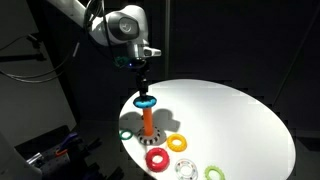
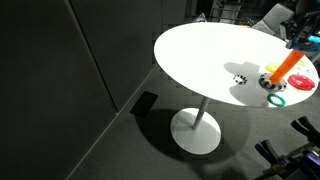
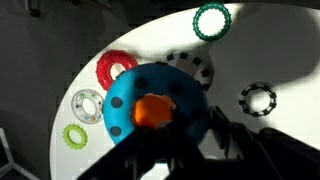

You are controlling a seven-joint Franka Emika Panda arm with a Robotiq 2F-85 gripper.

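Observation:
An orange post [image 1: 148, 122] stands upright on the white table, its foot on a black-and-white spotted base [image 1: 149, 138]. Around the top of the post is a blue ring with dark dots [image 1: 145, 102]. Just above it my gripper [image 1: 143, 90] points down, shut on one side of the ring. In the wrist view the blue ring [image 3: 122, 98] encircles the orange tip [image 3: 152, 110]. The gripper's dark fingers lie over the ring's lower right part there, so their grip is partly hidden.
Around the post lie a green ring [image 1: 126, 134], a red ring [image 1: 157, 159], a yellow-orange ring [image 1: 177, 142], a clear ring [image 1: 186, 169], a lime ring [image 1: 215, 173] and a small black-and-white ring [image 3: 258, 99]. The table's right half [image 1: 245, 130] is clear.

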